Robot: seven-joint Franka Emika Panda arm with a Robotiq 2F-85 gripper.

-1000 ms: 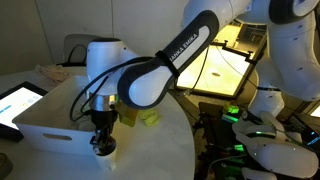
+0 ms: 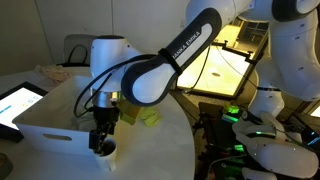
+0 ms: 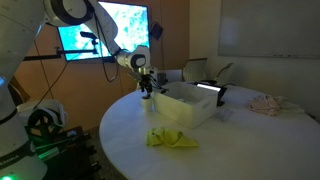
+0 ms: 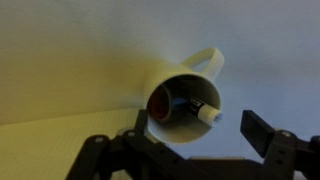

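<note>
A white mug [image 2: 107,157] stands upright on the white table, close to the front side of the white box. In the wrist view I look down into the mug [image 4: 184,108], its handle toward the upper right. Inside lie a dark, partly reddish object [image 4: 163,102] and a small item with a white end [image 4: 208,114]; what they are is unclear. My gripper [image 2: 98,140] points down just above the mug's rim. Its fingers [image 4: 258,132] stand apart on either side of the mug's opening, and nothing shows gripped between them.
The white box [image 2: 62,142] stands directly beside the mug, its wall near my gripper. A yellow cloth [image 3: 172,138] lies on the table, and a pinkish cloth [image 3: 266,105] farther off. A lit tablet [image 2: 15,105] is beyond the box. Much of the table is clear.
My gripper has risen slightly from the mug, so more of the mug's rim shows. The mug itself stays in place.
</note>
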